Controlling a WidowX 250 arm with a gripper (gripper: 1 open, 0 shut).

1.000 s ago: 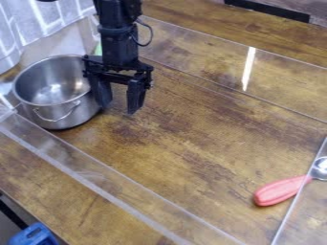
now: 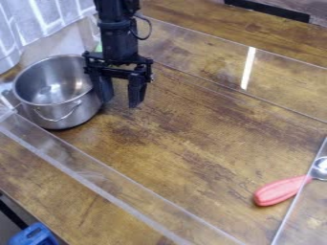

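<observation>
My black gripper (image 2: 120,88) hangs at the upper left, just beside the right rim of a steel pot (image 2: 59,95). Its two fingers point down and look apart; whether one touches the pot's rim or reaches inside it is not clear. A spoon with a red handle (image 2: 277,190) lies at the lower right, far from the gripper, its metal head at the right.
A clear low barrier runs around the wooden table (image 2: 192,134). A white tiled wall stands at the left back, with a small green thing partly hidden behind the arm. A blue object (image 2: 34,235) sits at the bottom left. The table's middle is free.
My gripper has shifted very slightly, a little upward. The pot and the spoon stay where they were.
</observation>
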